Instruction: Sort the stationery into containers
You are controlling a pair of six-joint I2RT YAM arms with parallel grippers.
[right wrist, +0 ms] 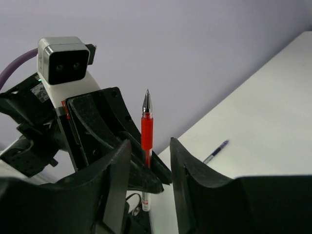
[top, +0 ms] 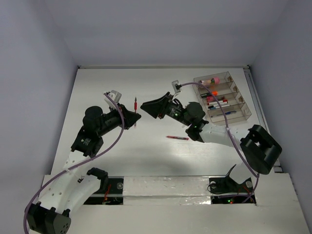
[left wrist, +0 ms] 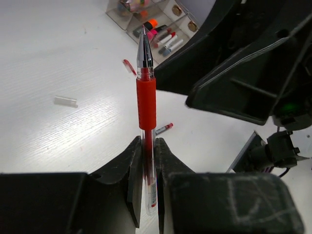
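A pen point(left wrist: 146, 102) with a red grip and clear barrel stands upright, metal tip up and bare; my left gripper point(top: 137, 119) is shut on its lower barrel. My right gripper point(top: 145, 108) hangs just to the right of that pen with its fingers parted and nothing held. Seen from the right wrist, the pen point(right wrist: 146, 131) shows beyond the gap of those fingers, between the left gripper's black fingers. Another red pen point(top: 177, 138) lies on the table.
A clear divided container point(top: 213, 78) at the back right holds markers and pens in its compartments. A small clear piece point(left wrist: 65, 101) and a red piece point(left wrist: 129, 67) lie on the table in the left wrist view. The table's left part is free.
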